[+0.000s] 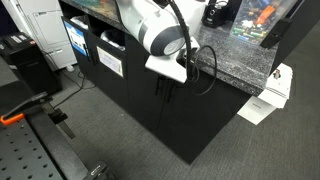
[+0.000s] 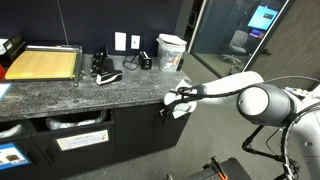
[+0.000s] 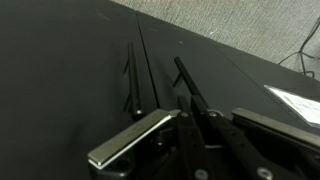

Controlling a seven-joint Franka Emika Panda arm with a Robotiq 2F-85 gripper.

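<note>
Two black cabinet doors fill the wrist view, meeting at a seam and looking nearly flush. Each has a slim black bar handle. One handle runs down into my gripper, which is shut on it, though the exact contact is hidden among the dark fingers. The other handle stands free to the left. From outside, my gripper is low in front of the black cabinet, below the counter edge, and the handles there are too dark to make out well.
The grey stone countertop overhangs the doors. On it stand a white bucket, a wooden board and black items. A dark perforated table lies at front left. Grey floor between is clear; a white box sits past the cabinet's end.
</note>
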